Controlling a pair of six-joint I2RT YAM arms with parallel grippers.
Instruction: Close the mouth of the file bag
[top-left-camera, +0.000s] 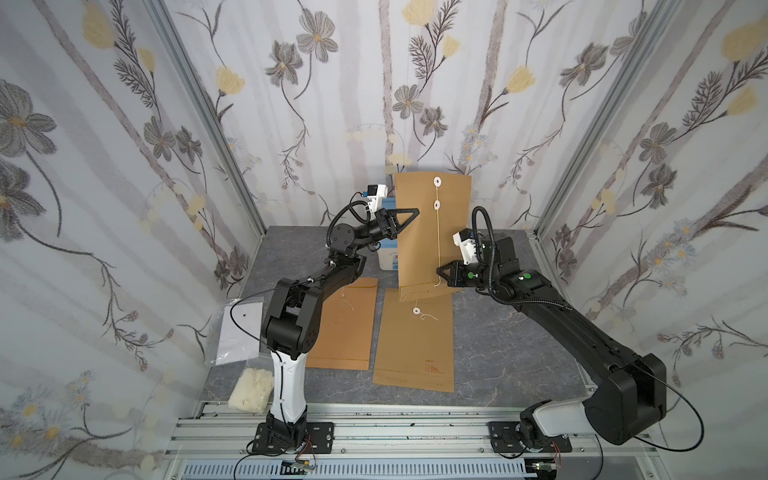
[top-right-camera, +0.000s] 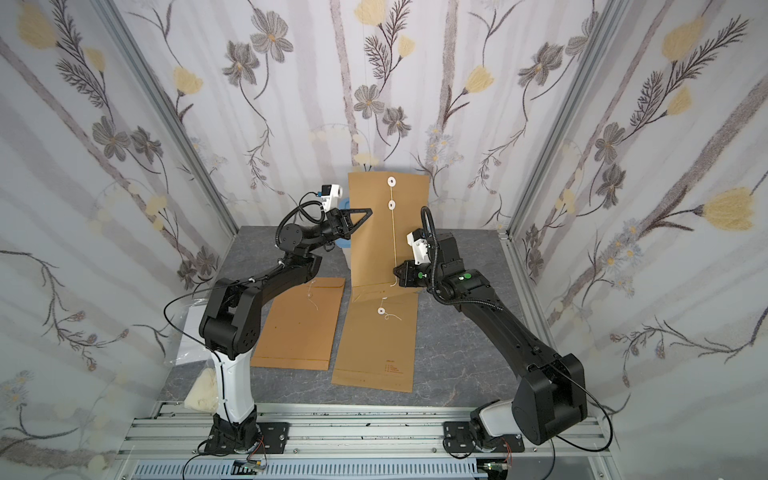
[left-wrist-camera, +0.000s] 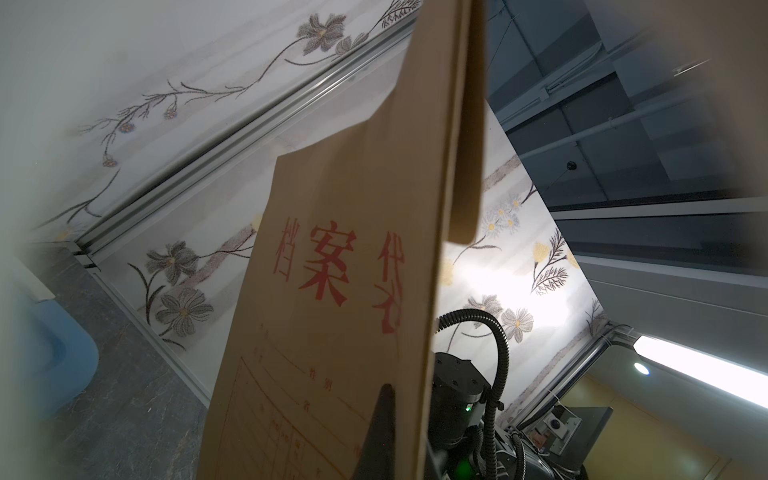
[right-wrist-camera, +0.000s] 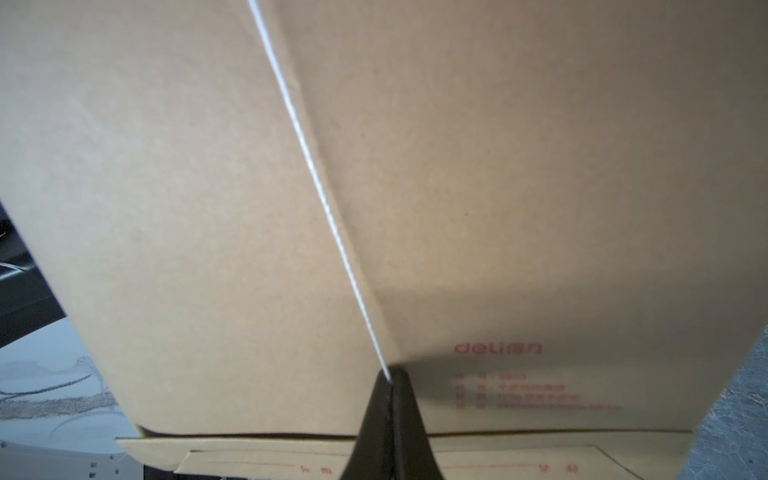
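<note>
A brown file bag (top-left-camera: 418, 240) is held upright off the table, its two white discs (top-left-camera: 437, 205) near the top. From the discs a thin string (right-wrist-camera: 326, 204) runs taut down its face. My left gripper (top-left-camera: 417, 212) is shut on the bag's left edge; the left wrist view shows that edge and the red-printed side (left-wrist-camera: 328, 264) beyond the fingers. In the right wrist view my right gripper is shut with the string entering between its fingertips, near the bag's lower end. Short lettering (right-wrist-camera: 497, 349) shows beside it.
Two more brown bags lie flat: one below the held bag (top-left-camera: 416, 352), one to the left (top-left-camera: 345, 336). A blue-and-white box (top-left-camera: 388, 256) stands behind the left gripper. A plastic-wrapped white item (top-left-camera: 240, 332) and a fluffy pad (top-left-camera: 251, 389) lie front left. Table space at right is bare.
</note>
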